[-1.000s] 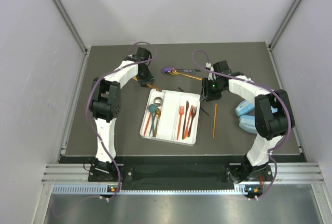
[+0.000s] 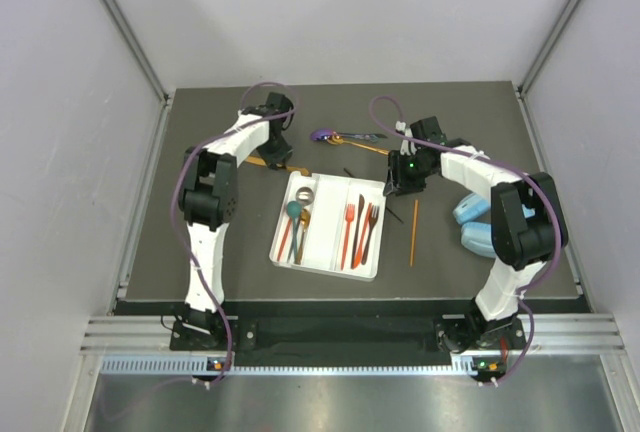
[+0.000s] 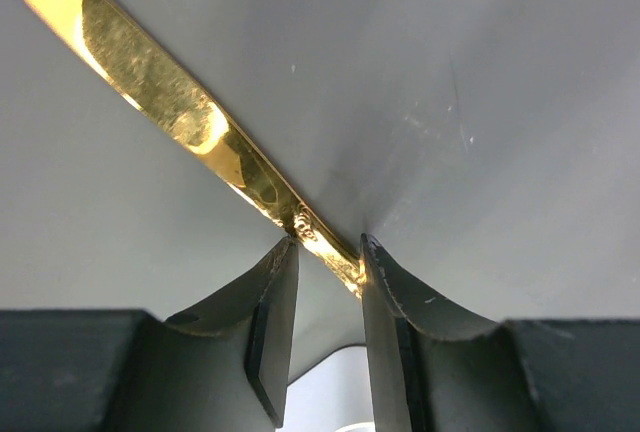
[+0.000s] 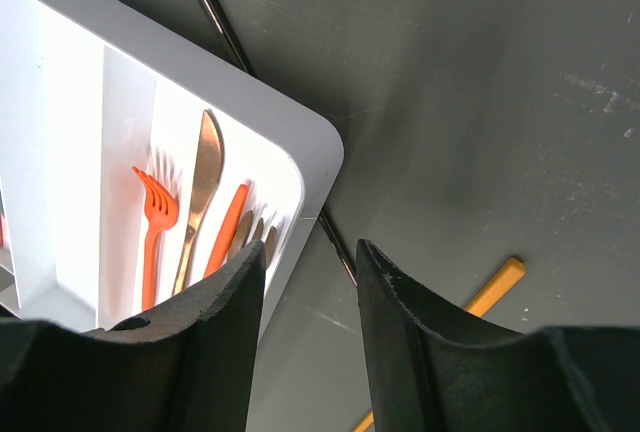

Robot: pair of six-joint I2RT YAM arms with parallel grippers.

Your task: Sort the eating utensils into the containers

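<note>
A white divided tray (image 2: 323,262) holds forks, knives and spoons in its compartments. A gold utensil (image 3: 150,82) lies on the table left of the tray's back corner; my left gripper is open over its end, a finger either side. My right gripper stands part open above the tray's right edge, nothing visible between its fingers except background. A dark thin utensil (image 4: 335,237) and an orange handle (image 4: 495,287) lie below it.
A purple spoon (image 2: 322,135) lies with other utensils behind the tray. Blue cases (image 2: 475,237) sit at the right. The table's front left is clear.
My left gripper has shifted slightly, and more of the gold utensil shows in the top view. The right arm looks still.
</note>
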